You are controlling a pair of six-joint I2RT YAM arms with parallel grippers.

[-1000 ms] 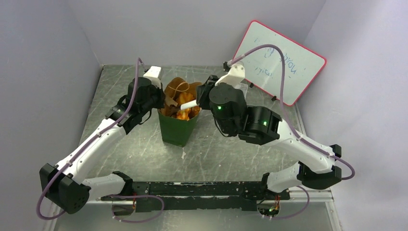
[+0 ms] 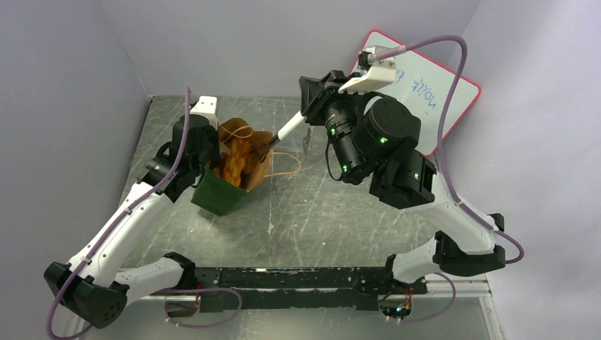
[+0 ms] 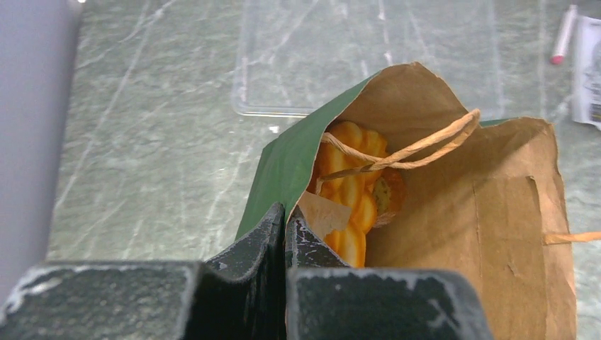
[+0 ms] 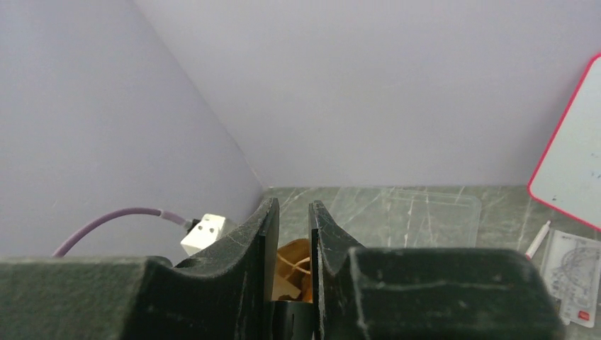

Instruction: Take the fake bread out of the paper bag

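The green paper bag (image 2: 216, 195), brown inside, holds orange fake bread (image 2: 237, 159) (image 3: 351, 241), with a browner piece (image 3: 388, 195) behind it. My left gripper is shut on the bag's near-left rim. My right gripper (image 2: 312, 110) is raised right of the bag, around a tool with a white handle (image 2: 290, 126), whose dark end reaches the bag's right rim. In the right wrist view the tool shows as a dark cylinder (image 4: 290, 319) between its fingers.
A whiteboard (image 2: 446, 106) leans at the back right. A clear tray (image 3: 368, 42), a pen (image 3: 563, 32) and a small packet (image 4: 570, 280) lie behind the bag. The front of the table is clear.
The left gripper and bag have moved left, and the bag tilts more. My right gripper has risen toward the back right, drawing the tool's end toward the bag's right rim.
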